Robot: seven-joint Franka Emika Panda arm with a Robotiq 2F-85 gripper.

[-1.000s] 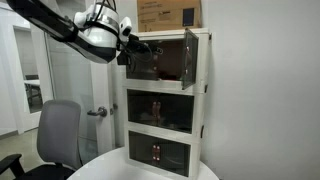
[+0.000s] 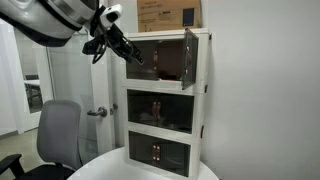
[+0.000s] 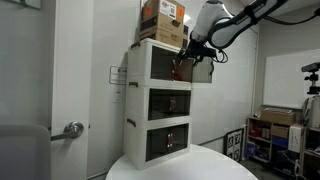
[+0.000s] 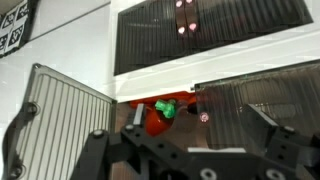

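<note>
A white cabinet (image 2: 121,92) with dark doors stands on the table. Its top right door (image 2: 190,55) hangs open, while the top left door (image 2: 142,58) is shut. In the wrist view, a red object (image 4: 155,119) with a green piece (image 4: 166,108) shows inside the opening, between the open door (image 4: 62,128) and the shut door (image 4: 275,102). My gripper is open in front of that compartment, fingers apart and nothing visible between them. From the side, the gripper (image 3: 180,64) appears near the top compartment.
Cardboard boxes (image 2: 168,15) rest on the cabinet's top. The middle doors (image 2: 160,109) and bottom doors (image 2: 158,152) are shut. A grey chair (image 2: 59,133) stands left of the round white table (image 2: 108,168). The wall side to the right of the cabinet looks clear.
The arm has swung left and upward in exterior view 1, and my gripper has shifted left, away from the open side. The doors look unchanged.
</note>
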